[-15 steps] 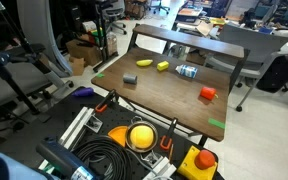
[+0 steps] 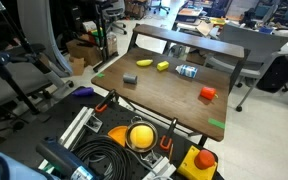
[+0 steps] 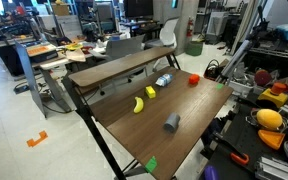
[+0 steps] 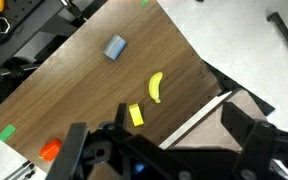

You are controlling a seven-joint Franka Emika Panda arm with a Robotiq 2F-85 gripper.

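My gripper stands open high above the wooden table [image 4: 84,85], its dark fingers wide apart with nothing seen between them. Under it lie a yellow banana [image 4: 156,87] and a small yellow block [image 4: 136,115]. A grey cylinder [image 4: 115,47] is on the table farther up in the wrist view, and a red-orange round object [image 4: 50,149] shows at lower left. In exterior view 1 a blue-and-white can [image 2: 187,71] lies between the yellow block [image 2: 162,66] and the red object [image 2: 207,93]; I cannot make it out in the wrist view.
A raised wooden shelf [image 2: 189,38] runs along one long side of the table. Beyond the opposite edge are coiled black cables [image 2: 102,160], a yellow ball [image 2: 141,136] and a yellow box with a red button [image 2: 198,163]. Much of the tabletop is bare.
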